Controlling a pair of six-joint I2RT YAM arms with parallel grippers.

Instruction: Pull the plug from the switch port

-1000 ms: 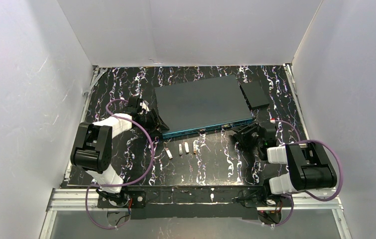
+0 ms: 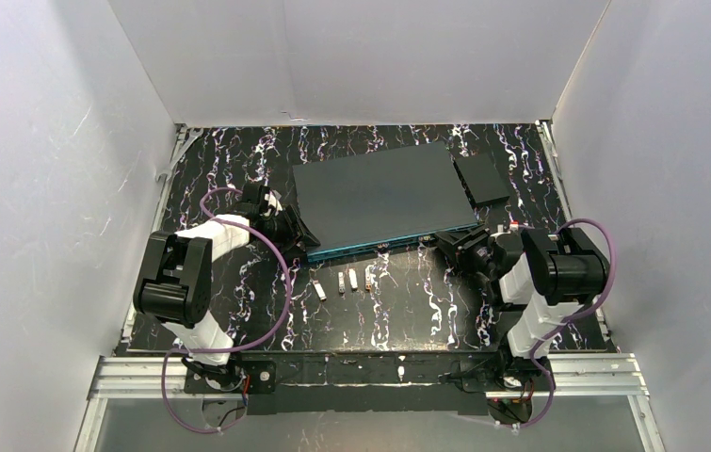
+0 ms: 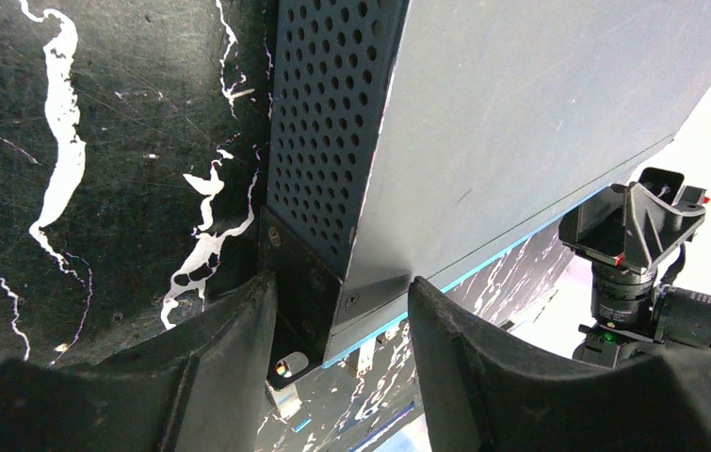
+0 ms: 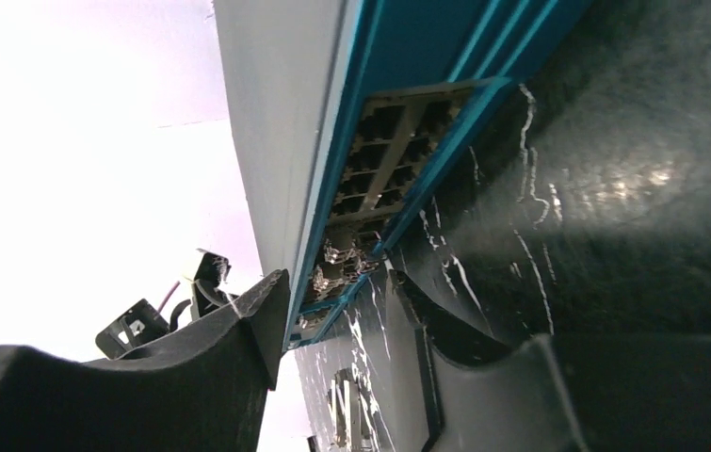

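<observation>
The switch (image 2: 384, 193) is a wide dark box with a blue front edge, lying slightly turned on the table. Its front left corner, with a dark bracket (image 3: 299, 282), sits between the fingers of my left gripper, which is part open; whether the pads touch is unclear. In the right wrist view, a row of ports (image 4: 394, 155) runs along the blue front. Beyond them, shiny metal plugs (image 4: 332, 268) sit in ports, seen through the gap of my right gripper. That gripper stands open before the front panel, nothing gripped.
Several small loose modules (image 2: 353, 280) lie on the table in front of the switch. A small dark box (image 2: 481, 179) stands at its right side. Purple cables (image 2: 287, 282) loop along both arms. The front middle of the marbled table (image 2: 398, 320) is otherwise clear.
My right arm's elbow has swung left and up, and its gripper has shifted slightly left, closer to the switch front. The left arm and the switch look unmoved.
</observation>
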